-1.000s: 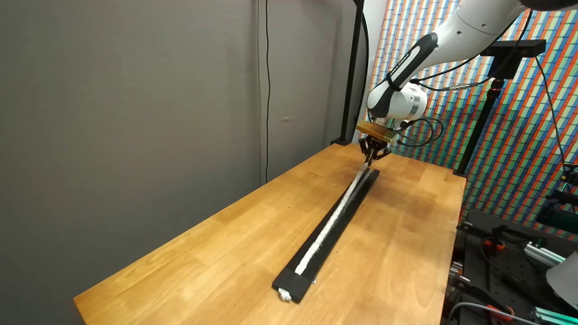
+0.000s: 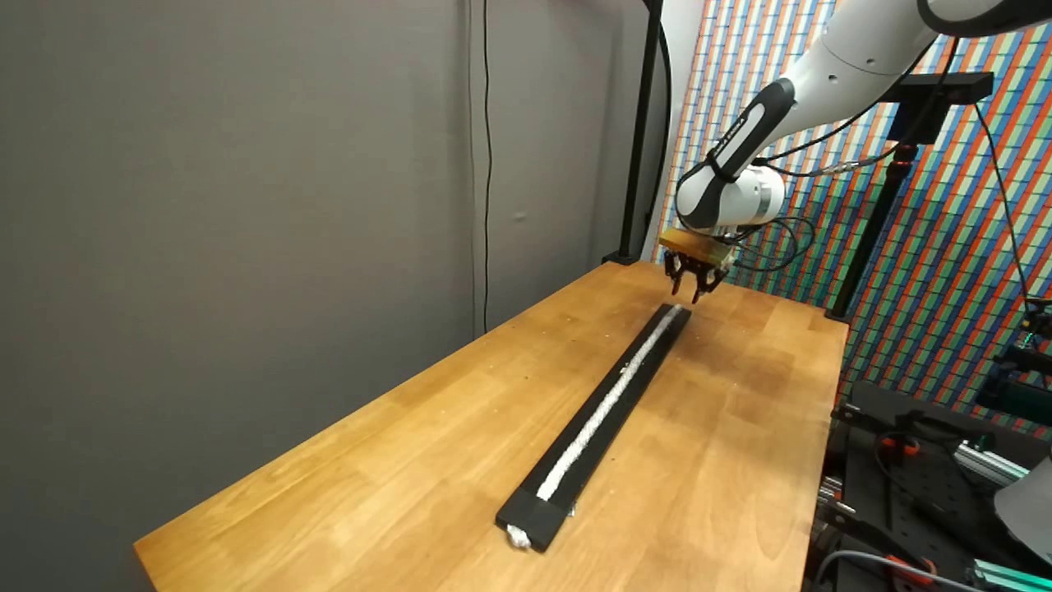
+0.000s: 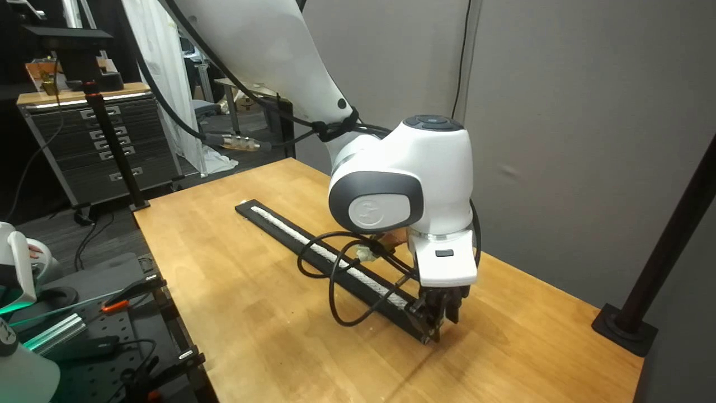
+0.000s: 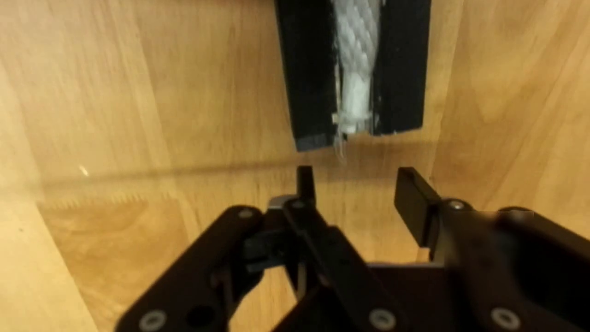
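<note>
A white braided rope [image 2: 613,396] runs lengthwise along the middle of a long black channel board [image 2: 528,508] lying on the table. In the wrist view the rope's frayed end [image 4: 355,102] rests between the board's two dark sides [image 4: 399,72], level with the board's end. My gripper is just past that end, its two dark fingers apart over bare wood with nothing between them. In exterior view 2 the gripper [image 3: 434,329] hangs by the near end of the board, and the arm and its loose cables hide part of the rope.
Bare wooden table [image 2: 394,464] lies on both sides of the board. A black post [image 3: 637,289] stands on a foot at the table's corner, with another post [image 2: 873,227] at the far right edge. Cables loop [image 3: 335,302] low beside the wrist.
A second ago my gripper was shut on the rope's end, low over the same end of the board. Now the rope lies along the channel, the fingers are apart, and the gripper sits slightly to the right.
</note>
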